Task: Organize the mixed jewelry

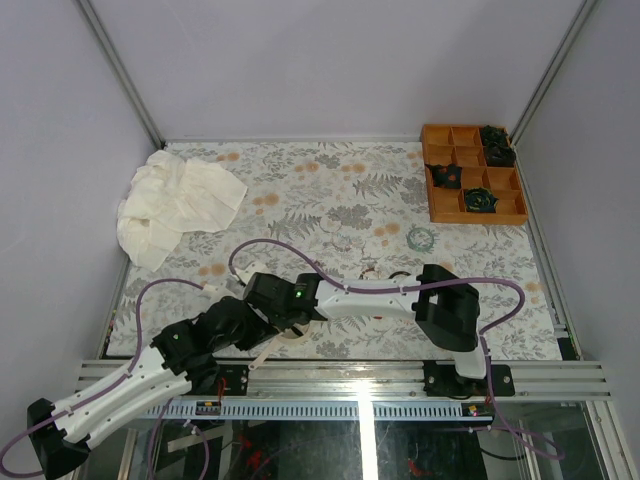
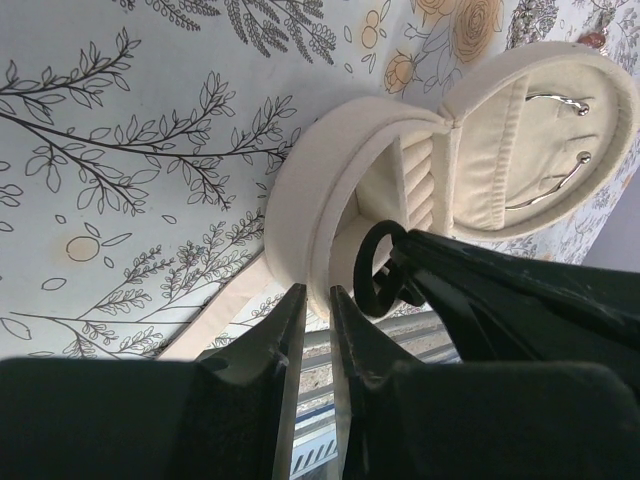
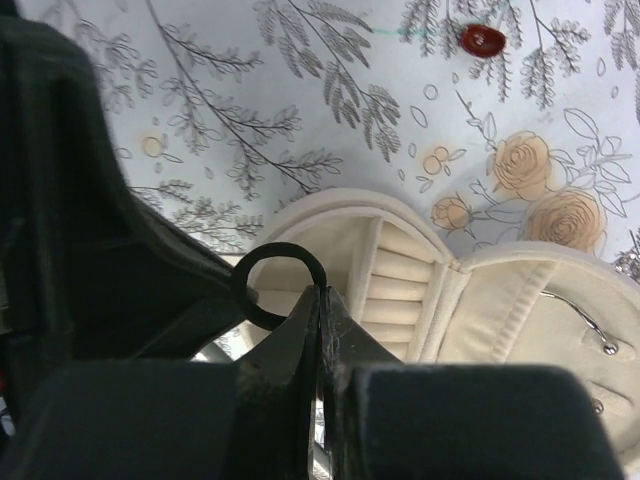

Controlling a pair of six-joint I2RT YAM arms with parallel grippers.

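Observation:
A round cream jewelry box (image 2: 290, 215) stands with its lid (image 2: 480, 150) folded open. Two silver earrings (image 2: 565, 185) sit in the lid, and padded slots (image 3: 395, 290) line part of the base. Above the base is a black ring (image 3: 263, 252), pinched at its edge in my right gripper, which is shut. From the left comes my left gripper, its fingertips a little apart with nothing between them, close beside the ring. In the top view, the arms hide much of the box (image 1: 292, 338).
A wooden compartment tray (image 1: 445, 205) holding dark pouches stands at the back right. A white cloth (image 1: 175, 205) lies at the left, and a green bracelet (image 1: 421, 239) on the table. A red stone (image 3: 483, 40) lies beyond the box. The table's middle back is clear.

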